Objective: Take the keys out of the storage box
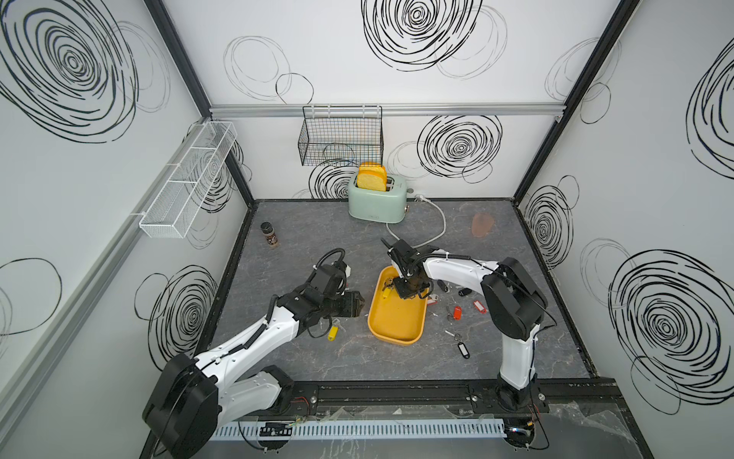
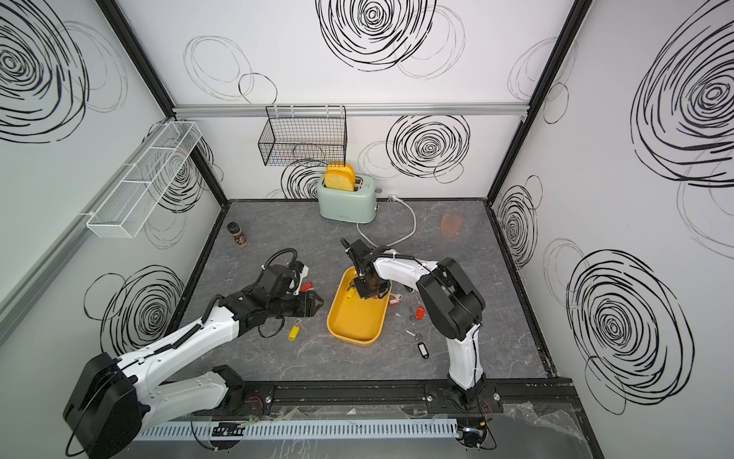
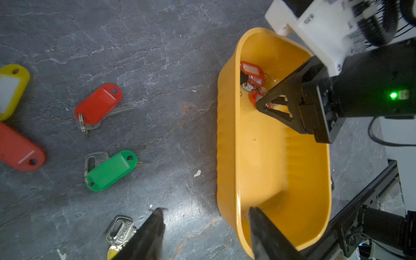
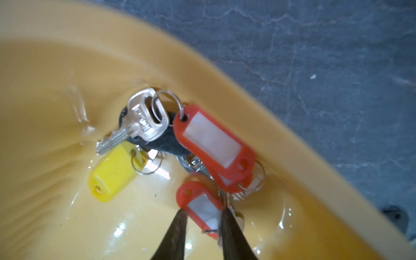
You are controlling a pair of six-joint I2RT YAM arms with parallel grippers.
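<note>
The yellow storage box [image 1: 396, 321] holds keys with tags: red tags [image 4: 212, 138], a yellow tag [image 4: 113, 172], a silver key [image 4: 145, 119] and a dark piece beneath. My right gripper is down inside the box at the lower red tag [image 4: 199, 208], fingers apart; whether anything is between them is unclear. My left gripper hangs open just left of the box, over the table, with nothing held.
Loose keys with red [image 3: 97, 104], green [image 3: 111, 171] and yellow tags [image 2: 293, 332] lie left of the box; more lie to its right. A toaster [image 1: 376, 202] with cable stands behind, a jar [image 1: 269, 235] at back left.
</note>
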